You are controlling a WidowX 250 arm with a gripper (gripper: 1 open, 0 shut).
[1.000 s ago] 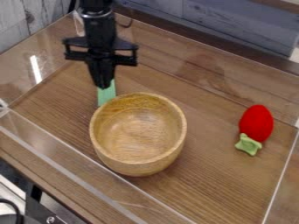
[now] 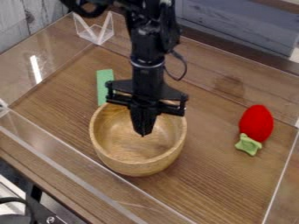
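My gripper [image 2: 145, 108] hangs low over the back part of a wide wooden bowl [image 2: 138, 149], its dark body blocking part of the rim; whether it holds anything cannot be made out. A light green block [image 2: 104, 86] lies just behind the bowl, to the left of my gripper.
A red oval object [image 2: 256, 122] and a small light green piece [image 2: 249, 145] lie on the right of the wooden table [image 2: 222, 184]. A clear container [image 2: 93, 26] is at the back left. The front right of the table is clear.
My gripper has moved right and toward the front, from near the green block to over the bowl. The bowl and green block look unmoved.
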